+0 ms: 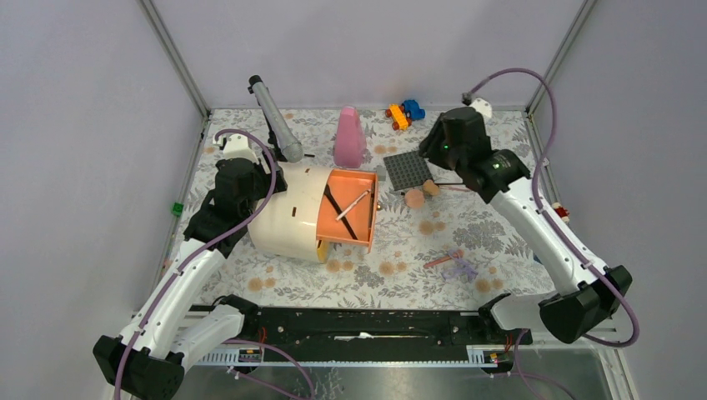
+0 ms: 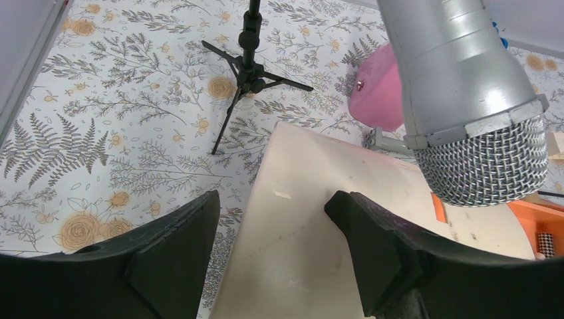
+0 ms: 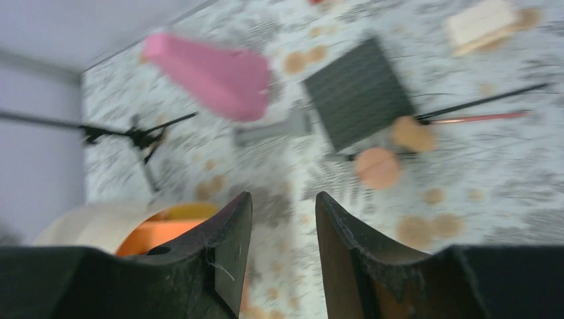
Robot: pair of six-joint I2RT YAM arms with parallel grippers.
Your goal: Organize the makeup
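Observation:
A cream cabinet (image 1: 283,217) has its orange drawer (image 1: 347,217) pulled out, holding a dark brush and a white pen (image 1: 353,205). My left gripper is open over the cabinet's top. My right gripper is raised right of the drawer, open with nothing between its fingers, over a dark square palette (image 3: 359,90), a round pink compact (image 3: 377,168), a smaller tan piece (image 3: 412,133) and thin pencils (image 3: 479,103).
A microphone on a stand (image 1: 279,121), a pink object (image 1: 348,137) and toy vehicles (image 1: 400,115) are at the back. A reddish stick (image 1: 438,261) lies in the open front-right area.

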